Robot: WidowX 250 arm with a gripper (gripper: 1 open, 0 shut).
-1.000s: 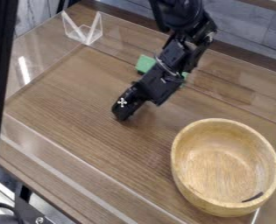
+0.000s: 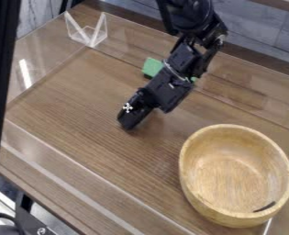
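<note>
The black robot arm reaches down from the top of the view to the wooden table [image 2: 63, 127], with its gripper [image 2: 132, 116] low at the table's middle. The gripper looks shut; it is too dark and small to tell whether anything is between its fingers. A green object [image 2: 151, 68] lies behind the arm, partly hidden by it.
A large beige bowl [image 2: 232, 156] stands at the front right. A clear wire-like or plastic container [image 2: 85, 29] is at the back left. The left and front left of the table are clear. A tiled wall runs along the back.
The arm and gripper have shifted very slightly. The bowl and green object stay where they were.
</note>
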